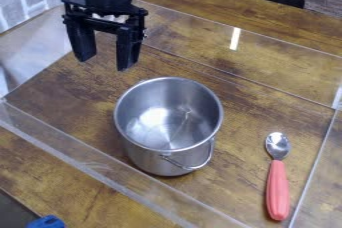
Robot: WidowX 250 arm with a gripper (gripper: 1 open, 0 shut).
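Observation:
My black gripper [104,44] hangs at the upper left, above the wooden table, with its two fingers spread apart and nothing visible between them. A steel pot [167,122] with a wire handle stands in the middle, below and to the right of the gripper, apart from it. To the right of the pot lies a spoon [277,186] with a pink handle and a metal bowl end.
A blue object [44,221] is partly in view at the bottom left corner. Clear walls or edges run along the left and front of the work area [54,102]. The wooden surface at the upper right is clear apart from a short white strip and a long black bar along the back edge.

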